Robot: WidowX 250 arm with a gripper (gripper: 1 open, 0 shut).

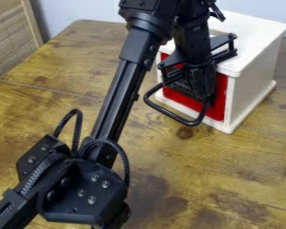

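Observation:
A white box [250, 54] with a red front panel [214, 110] stands at the back right of the table. My gripper [193, 89] is at the front of the box, over the red panel, dark and partly hidden by its own frame and cable loop. Whether its fingers are open or shut, and whether they hold anything, cannot be made out.
The wooden table [62, 98] is bare to the left and front right. A woven panel [8, 36] stands at the far left edge. The arm runs diagonally from the lower left up across the middle.

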